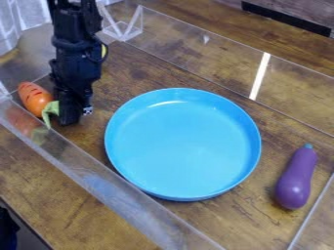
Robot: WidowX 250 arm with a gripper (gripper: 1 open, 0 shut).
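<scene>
An orange carrot toy (35,99) with pale green leaves lies at the left, beside the clear wall. The black gripper (70,104) reaches down from the top left to the carrot's leafy end. Its fingertips are low and dark, and whether anything sits between them is hard to make out.
A large blue plate (183,144) fills the middle of the wooden table. A purple eggplant toy (295,177) lies at the right. Clear plastic walls edge the workspace. The back of the table (196,44) is bare except for a yellow object partly hidden behind the gripper.
</scene>
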